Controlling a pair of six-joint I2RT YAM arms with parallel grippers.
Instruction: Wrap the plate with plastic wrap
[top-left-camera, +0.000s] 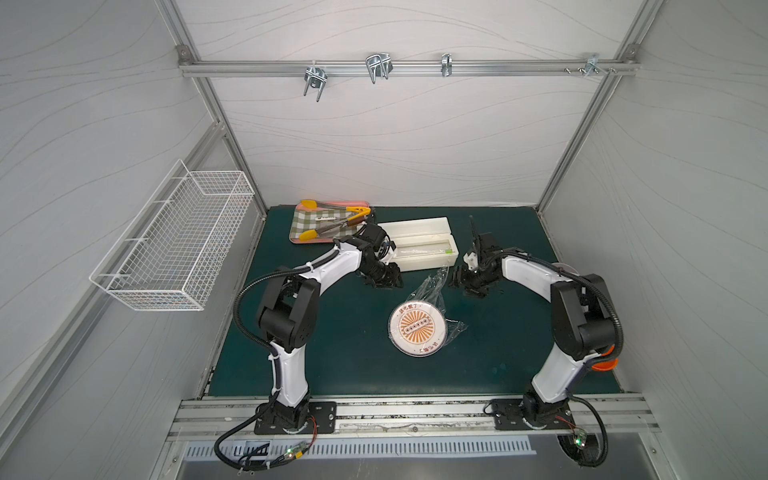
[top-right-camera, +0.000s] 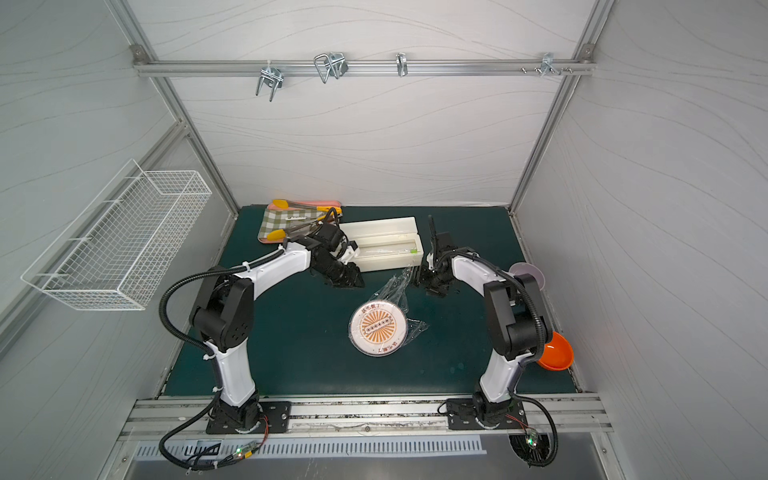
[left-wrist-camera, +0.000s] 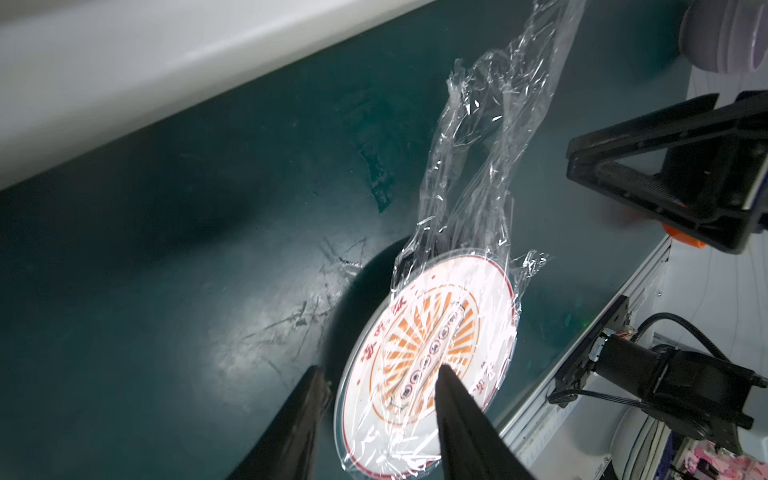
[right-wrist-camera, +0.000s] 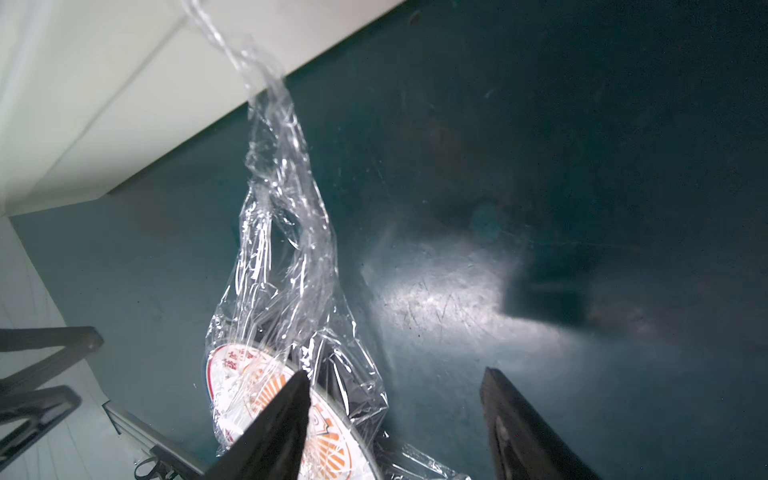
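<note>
The round white plate (top-left-camera: 417, 328), with an orange sunburst print, lies on the green table near the front middle. Clear plastic wrap (left-wrist-camera: 486, 136) covers its face and trails off its far edge as a crumpled strip toward the long white box (top-left-camera: 424, 257). A loose tail of the wrap (top-left-camera: 456, 329) sticks out at the plate's right. My left gripper hangs behind and left of the plate, open and empty. On the strip's other side, my right gripper stands with its fingers apart, the plate's edge and some wrap showing between them.
A tray with yellow-tipped tongs (top-left-camera: 329, 221) sits at the back left. An orange bowl (top-right-camera: 555, 352) and a pale purple bowl (top-right-camera: 527, 275) stand along the right edge. Left of the plate, the table is clear. A white wire basket (top-left-camera: 177, 240) hangs on the left wall.
</note>
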